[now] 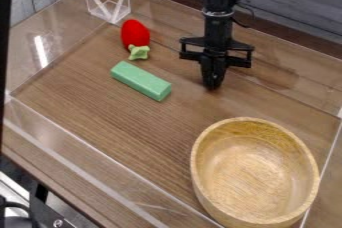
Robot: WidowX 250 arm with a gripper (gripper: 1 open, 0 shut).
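My black gripper (214, 67) hangs at the top centre of the camera view, its tips low over the wooden table; whether it is open or shut is hard to make out. To its left lie a red object (135, 33) with a pale green end and a green block (140, 80). A large tan bowl (254, 142) sits at the front right.
A clear container (107, 2) stands at the back left corner. The table (94, 132) is bare at the front left and on the right behind the bowl. Its left edge runs along the side of the view.
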